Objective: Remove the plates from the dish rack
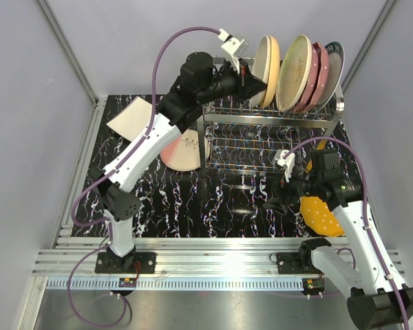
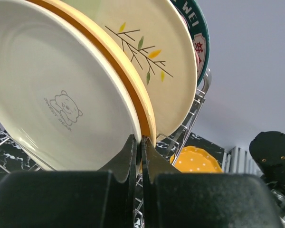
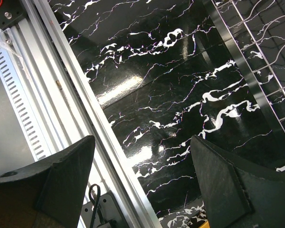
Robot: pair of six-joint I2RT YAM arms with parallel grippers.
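Observation:
My left gripper is shut on the near rim of the white bear plate [image 2: 52, 95], which stands on edge in the upper rack. Right behind it leans a yellow plate [image 2: 141, 102], nearly touching. Farther right stand a cream plate [image 1: 293, 73] with a twig print, pink plates [image 1: 321, 74] and a green-rimmed plate [image 1: 336, 62]. The metal dish rack [image 1: 255, 119] has two tiers, and its lower tier looks empty. Over the black counter in front of the rack, my right gripper is open with nothing between its fingers.
At the left of the counter lie a white board-like item [image 1: 130, 119] and a pink and cream plate [image 1: 186, 152]. A yellow dotted plate [image 1: 320, 216] lies at right under my right arm. The black marble counter [image 1: 179, 213] is bare at front centre.

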